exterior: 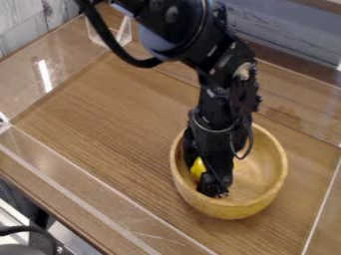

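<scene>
My black gripper (209, 164) reaches down from the top into a light wooden bowl (260, 189) on the right side of the table. A small yellow object (198, 170) is inside the bowl at its left, between or just beside my fingertips. The fingers partly hide it, so whether they are shut on it is unclear.
The wooden tabletop (94, 149) is mostly clear to the left of the bowl. A clear plastic container (110, 25) stands at the back left. The table edge runs along the lower left, and a pale wall is behind.
</scene>
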